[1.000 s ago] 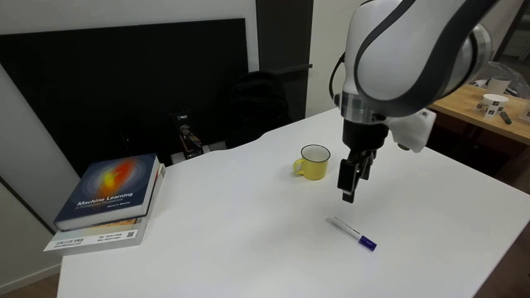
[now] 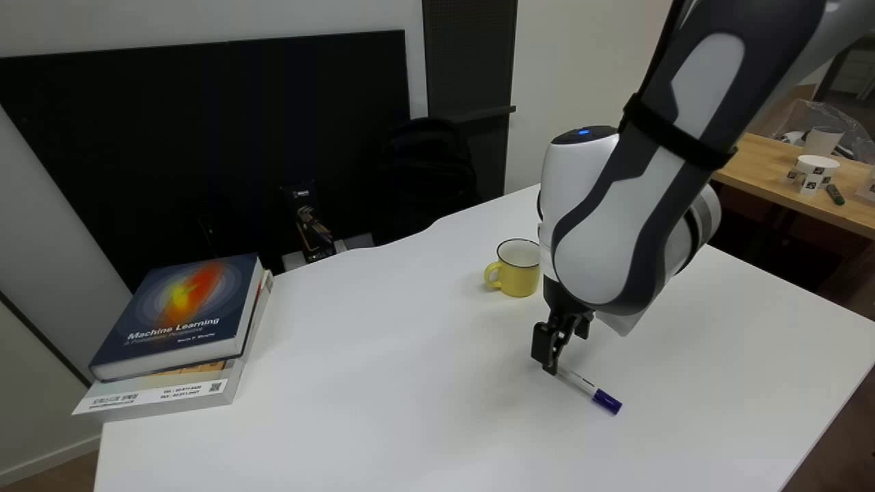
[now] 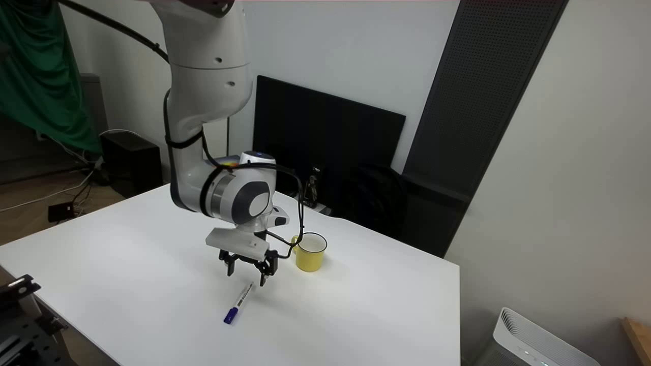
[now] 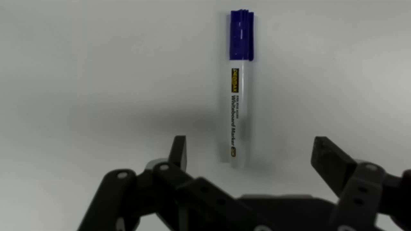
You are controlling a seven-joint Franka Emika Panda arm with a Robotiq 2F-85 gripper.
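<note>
A whiteboard marker (image 4: 237, 96) with a white barrel and a dark blue cap lies flat on the white table, cap pointing away in the wrist view. My gripper is open above the marker's plain end, one finger to each side of it and clear of it. In exterior view 2 the gripper (image 3: 245, 277) hangs over the table just behind the marker (image 3: 239, 303). From exterior view 1, a fingertip of the gripper (image 2: 566, 352) hides the tail end of the marker (image 2: 592, 390).
Behind the gripper stands a yellow mug (image 2: 518, 270), upright, its handle toward the books. Two stacked books (image 2: 176, 316) occupy the table's far left corner in exterior view 1. Between books and marker, the white table (image 2: 361, 369) is bare.
The arm has come down, bringing my gripper lower and a little to the left in exterior view 1, close to the marker. Marker, mug and books have stayed put.
</note>
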